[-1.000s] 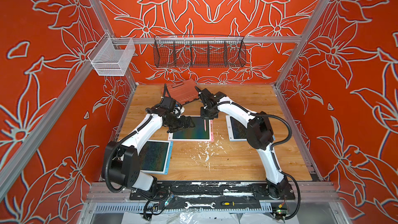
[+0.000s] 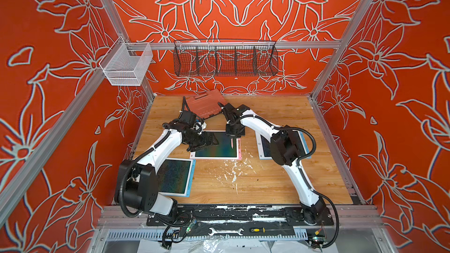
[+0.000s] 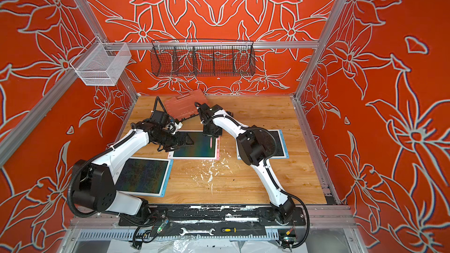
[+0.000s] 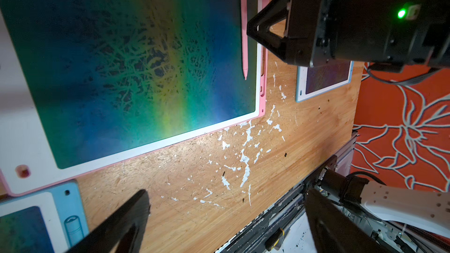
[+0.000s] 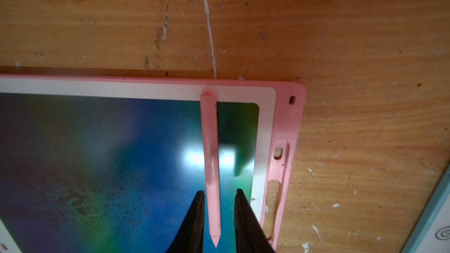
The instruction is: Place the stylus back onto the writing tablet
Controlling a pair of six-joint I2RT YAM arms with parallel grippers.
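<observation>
A pink stylus [image 5: 210, 159] lies crosswise on the screen of the pink writing tablet [image 5: 140, 86], near the end with the pink slotted holder [image 5: 289, 121]. My right gripper hangs over the stylus's lower part, open, with a fingertip to either side in its wrist view; whether they reach down to it I cannot tell. The same stylus [image 4: 243, 28] shows in the left wrist view beside the right gripper's body. My left gripper stands open with nothing between its fingers, over the left part of the pink tablet in the top views.
Blue-edged tablets lie at front left [image 2: 173, 173] and right [image 3: 276, 145], the right one partly under my right arm. A red board [image 2: 206, 100] lies at the back. Wire baskets [image 2: 225, 58] hang above. The table's front middle [image 2: 253, 182] is clear apart from white flakes.
My right arm's elbow has swung leftward and its gripper shifted slightly left and down. The left arm has moved very slightly left; the stylus appears unchanged.
</observation>
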